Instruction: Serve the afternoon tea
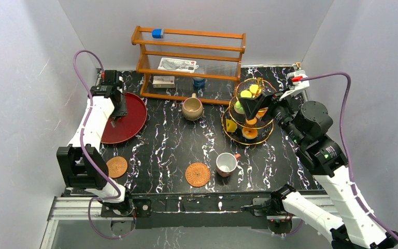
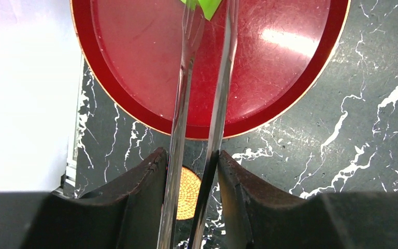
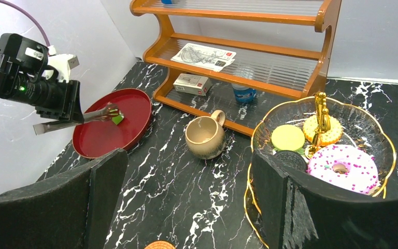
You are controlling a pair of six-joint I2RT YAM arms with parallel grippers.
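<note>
My left gripper holds long metal tongs (image 2: 217,104) over the red plate (image 2: 274,72); a small green piece (image 2: 210,6) is at the tongs' far end, whether gripped or resting is unclear. My right gripper stands open near the gold-rimmed two-tier stand (image 1: 246,140), which bears a pink donut (image 3: 342,181), cookies and other sweets. A tan mug (image 1: 192,109) stands mid-table; a white cup (image 1: 226,164) stands beside the front woven coaster (image 1: 197,174).
A wooden rack (image 1: 186,72) with boxes and a blue container stands along the back. Another coaster (image 1: 116,167) lies front left. The middle of the counter is otherwise clear.
</note>
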